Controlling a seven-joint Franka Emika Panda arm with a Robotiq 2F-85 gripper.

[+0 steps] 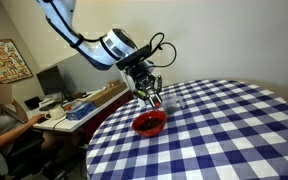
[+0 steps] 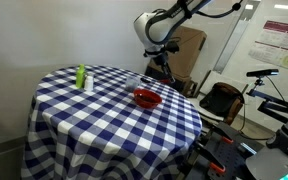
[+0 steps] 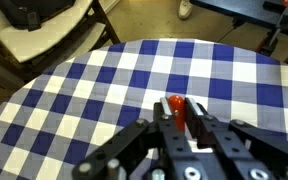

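Note:
A red bowl with something dark in its bottom stands on the checkered table; it also shows in exterior view 2. Just over the bowl's far side is my gripper, pointing down. The wrist view has my gripper shut on a small red thing, mostly covered by the fingers. What exactly the red thing is cannot be made out. No bowl appears in the wrist view.
Behind the bowl stands a clear container. A green bottle and a white bottle are farther along the table. Much of the checkered cloth is bare. Chairs stand beyond the table's edge.

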